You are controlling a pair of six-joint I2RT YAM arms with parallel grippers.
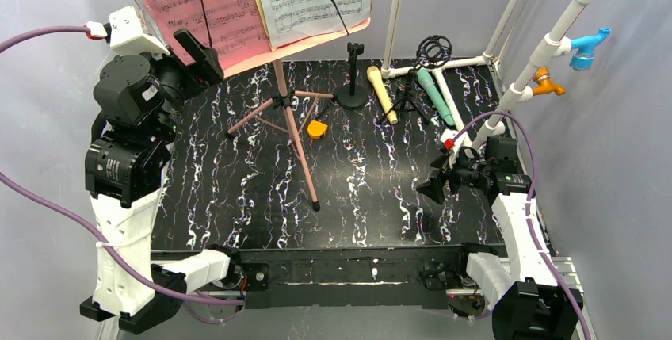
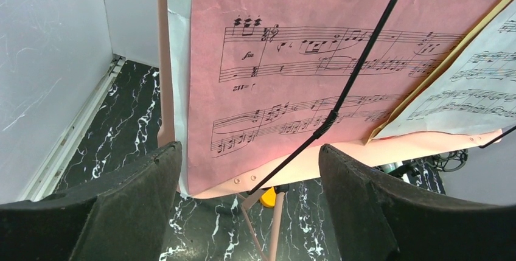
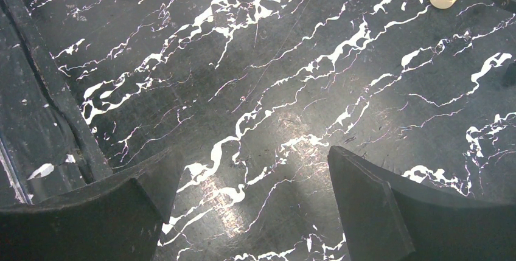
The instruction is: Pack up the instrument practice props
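A pink music stand (image 1: 301,162) on tripod legs carries a pink music sheet (image 2: 292,78) and a white one (image 2: 474,78), with thin black rods across them. Beside the pink sheet's left edge, my left gripper (image 1: 204,56) has its fingers apart. Its own view puts the sheet's lower corner between and beyond the fingertips, with no visible grip. Low over bare tabletop, my right gripper (image 1: 438,180) is open and empty. Towards the back lie a yellow microphone (image 1: 382,96) and a green one (image 1: 434,96), with a small black tripod (image 1: 406,102) between them.
A round-based black stand (image 1: 353,96) and an orange-yellow object (image 1: 317,129) are near the tripod legs. White pipes (image 1: 547,48) with a blue tap (image 1: 586,47) and an orange tap (image 1: 547,82) rise at right. The front middle of the table is clear.
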